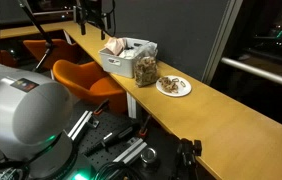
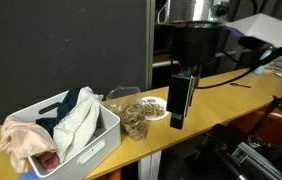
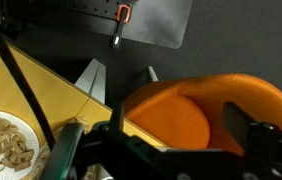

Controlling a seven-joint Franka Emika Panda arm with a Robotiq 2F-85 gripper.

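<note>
In the wrist view my gripper shows at the bottom edge, its dark fingers spread wide with nothing visible between them. In the second exterior view the black gripper points down in front of the table, clear of the objects. A white plate carries tan, strip-like pieces. Beside it stands a clear bag of similar brownish pieces. A white bin holds a pink cloth, a white cloth and dark fabric.
Orange chairs stand against the table's front side, below the gripper. A long wooden table has much bare surface to the right of the plate in the first exterior view. A dark partition rises behind the table.
</note>
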